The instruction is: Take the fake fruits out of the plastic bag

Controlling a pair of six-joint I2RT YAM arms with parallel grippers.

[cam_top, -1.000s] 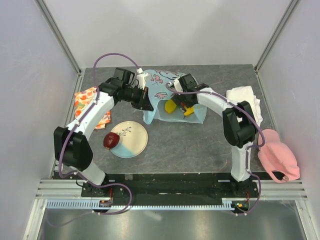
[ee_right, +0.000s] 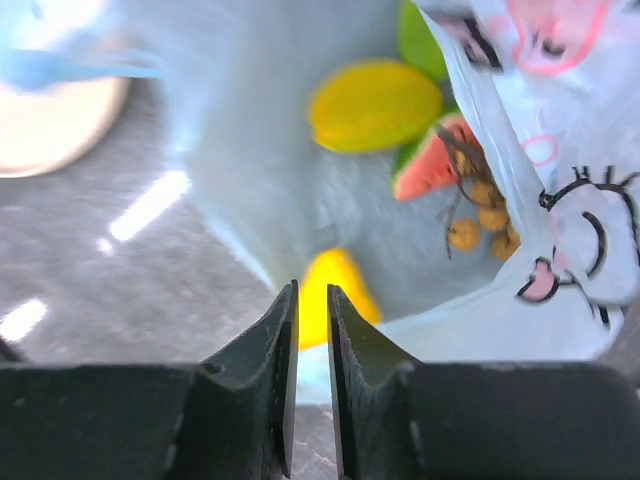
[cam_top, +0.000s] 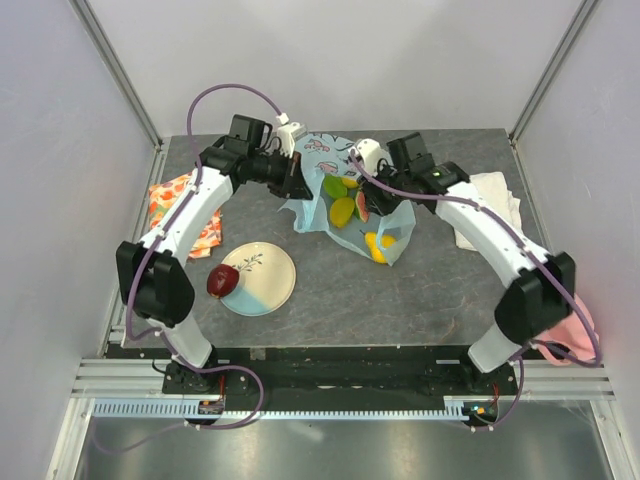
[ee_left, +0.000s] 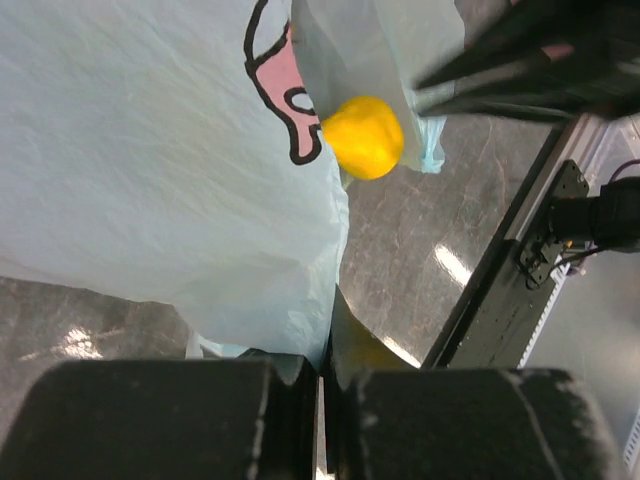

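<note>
My left gripper is shut on the edge of the pale blue plastic bag (ee_left: 170,170), holding it up. The bag lies open at the back centre, with a yellow mango (cam_top: 341,210), green fruit (cam_top: 334,186), a watermelon slice (ee_right: 430,170), small brown fruits (ee_right: 465,233) and a yellow fruit (cam_top: 380,250) inside. My right gripper is over the bag's opening near the front yellow fruit, its fingertips close together; whether anything is between them is unclear.
A cream plate (cam_top: 262,290) with a red apple (cam_top: 222,280) lies front left. A patterned cloth (cam_top: 205,240) is at left, white cloths (cam_top: 490,190) and a pink cloth (cam_top: 570,335) at right. The front middle is clear.
My right arm has risen toward the top camera and shifted slightly. The left gripper has moved up, lifting the bag edge, and more fruit shows inside.
</note>
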